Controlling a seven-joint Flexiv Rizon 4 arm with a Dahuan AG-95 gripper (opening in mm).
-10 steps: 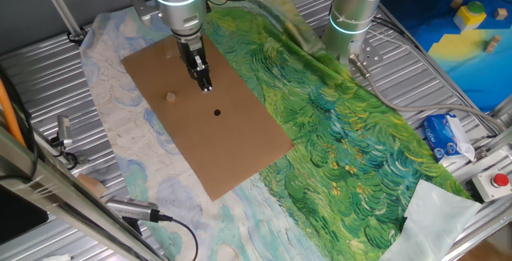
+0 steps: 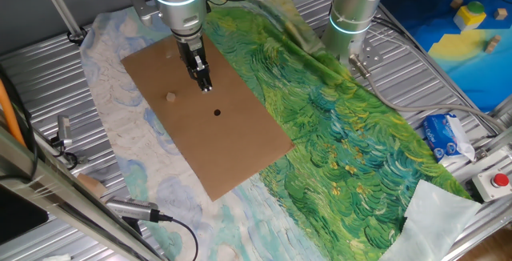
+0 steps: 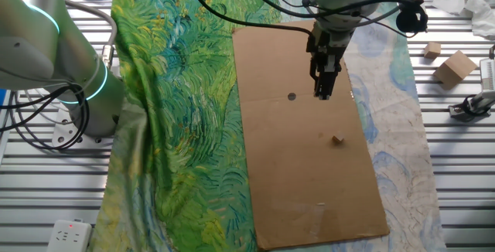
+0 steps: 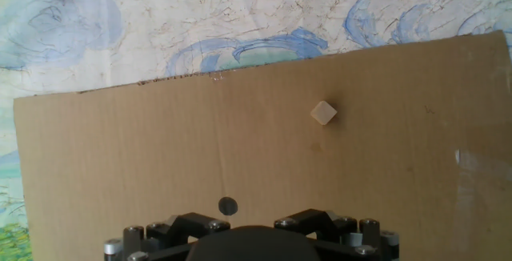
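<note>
My gripper hangs fingers-down above a brown cardboard sheet. In the wrist view, a gap shows between its black fingers, with nothing seen in it; the tips are partly hidden behind the gripper's body. A small light wooden cube rests on the cardboard, ahead and to the right of the gripper in that view. The same cube sits clear of the fingers in exterior view 2. Close by the gripper, a dark round spot marks the cardboard; whether it is a hole cannot be told.
Beneath the cardboard lies a painted cloth, rumpled into folds near the robot's base. Beyond the cloth are two wooden blocks, one larger and one smaller. Black cables loop around the arm. Most of the cardboard is bare.
</note>
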